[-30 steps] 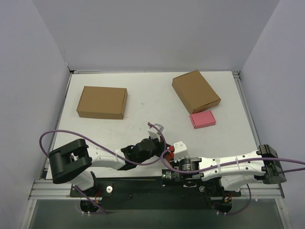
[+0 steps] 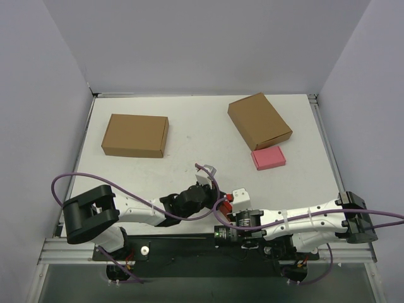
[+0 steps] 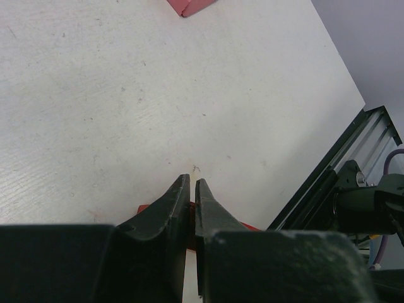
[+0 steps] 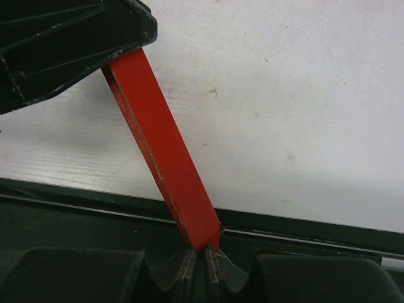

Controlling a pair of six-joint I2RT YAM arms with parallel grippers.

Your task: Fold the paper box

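A red cardboard piece runs between my two grippers over the table's front edge; from above, the arms mostly cover it. My left gripper is shut on it, with red card showing below and beside the fingertips. In the right wrist view the left gripper's dark finger lies across its upper end. My right gripper is at the lower end, fingertips at the folded edge; whether they grip it is hard to tell.
Two brown boxes lie toward the back left and back right. A pink box lies beside the right one. The middle of the table is clear. The front edge is close below the grippers.
The right arm's wrist has shifted very slightly downward in the top view. The left arm and the boxes at the back look unchanged.
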